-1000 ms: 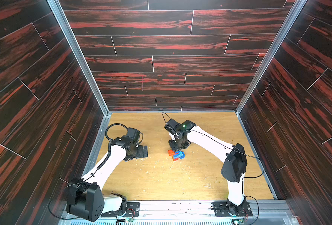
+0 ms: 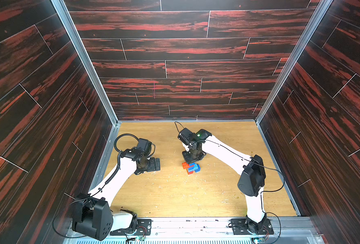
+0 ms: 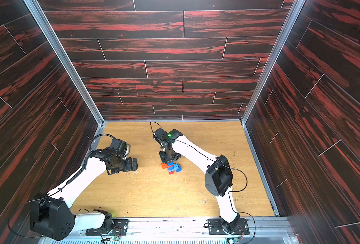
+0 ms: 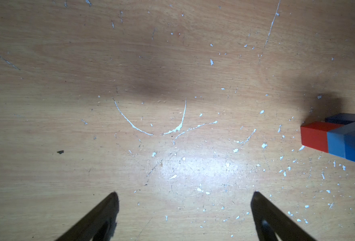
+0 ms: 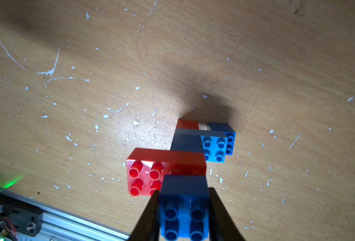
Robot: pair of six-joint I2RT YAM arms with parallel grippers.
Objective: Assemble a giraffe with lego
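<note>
Red and blue lego bricks (image 2: pixel 194 169) form a cluster at the table's middle. In the right wrist view my right gripper is shut on a dark blue brick (image 5: pixel 184 185). Next to it are a red brick (image 5: pixel 145 172), a light blue brick (image 5: pixel 215 148) and further red and blue pieces behind; which are joined I cannot tell. My left gripper stands open over bare table to the left of the bricks, with nothing between its fingers. The same bricks show at the right edge of the left wrist view.
The scratched wooden table (image 3: pixel 212 138) is clear around the bricks, at the back and along the front. Dark walls enclose it on the back and both sides.
My right arm has shifted very slightly to the left, most visibly at its elbow. The left arm and the bricks show no visible change.
</note>
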